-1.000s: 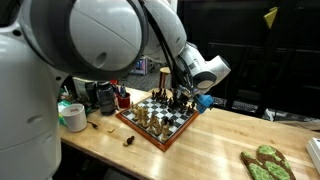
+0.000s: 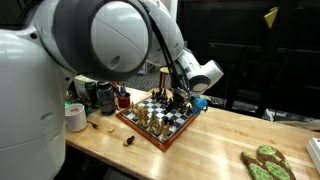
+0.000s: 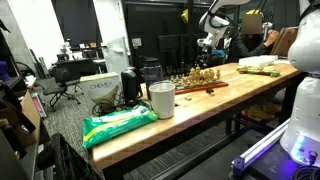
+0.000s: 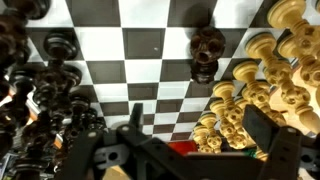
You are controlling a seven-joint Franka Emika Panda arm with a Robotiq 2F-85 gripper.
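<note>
A checkered chessboard (image 2: 157, 108) lies on the wooden table, with light and dark chess pieces on it. Seen from the wrist, the light pieces (image 4: 265, 62) crowd the right side and the dark pieces (image 4: 62, 45) the left. One dark piece (image 4: 207, 48) stands apart on the squares in the upper middle, right of centre. My gripper is open above the board, its fingers (image 4: 268, 145) wide apart, with bare squares, some light pieces and something red visible between them. In exterior view 1 the arm reaches over the board, and its fingertips are hard to make out among the pieces.
A white mug (image 2: 75, 117), a red cup (image 2: 123, 99) and dark jars stand left of the board. Loose pieces (image 2: 129, 141) lie in front of it. A green patterned item (image 2: 268, 163) lies at the right; the table between it and the board is clear.
The large white arm link has come lower and slightly to the right in exterior view 1. The board and the pieces that show look unmoved.
</note>
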